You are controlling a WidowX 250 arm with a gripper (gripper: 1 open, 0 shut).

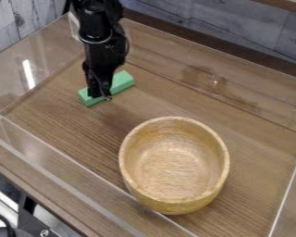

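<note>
My black gripper (104, 85) reaches down from the top left onto a flat green block (92, 96) lying on the wooden table. The fingertips are over the block's middle; they look close together, and I cannot tell whether they touch it.
A large, empty, pale tan bowl (176, 188) stands at the lower middle right. The wooden table (237, 111) is otherwise clear to the right and around the block. A dark gap and cables show at the lower left edge.
</note>
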